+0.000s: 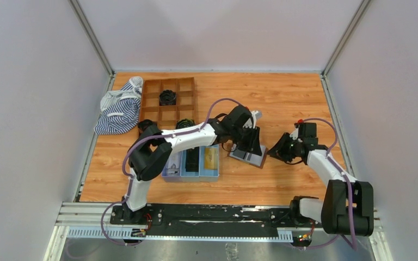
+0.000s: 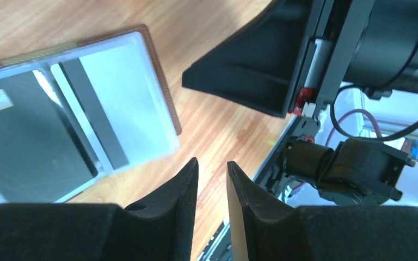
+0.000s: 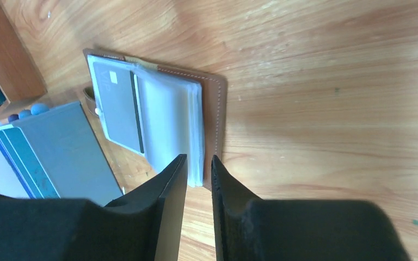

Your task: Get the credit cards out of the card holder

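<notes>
The brown leather card holder (image 3: 215, 114) lies open on the wooden table, with clear sleeves (image 2: 122, 92) and one dark card and one white card (image 3: 111, 103) inside. My left gripper (image 1: 253, 147) is above the holder; in its wrist view its fingers (image 2: 163, 217) stand apart, part open, with no card visible between them. My right gripper (image 1: 275, 149) is just right of the holder, its fingertips close together (image 3: 198, 163); whether anything thin is between them is not visible.
A blue divided box (image 1: 212, 171) stands left of the holder, a wooden compartment tray (image 1: 155, 87) behind it, and a striped cloth (image 1: 117, 117) at the far left. The table's back and front right are clear.
</notes>
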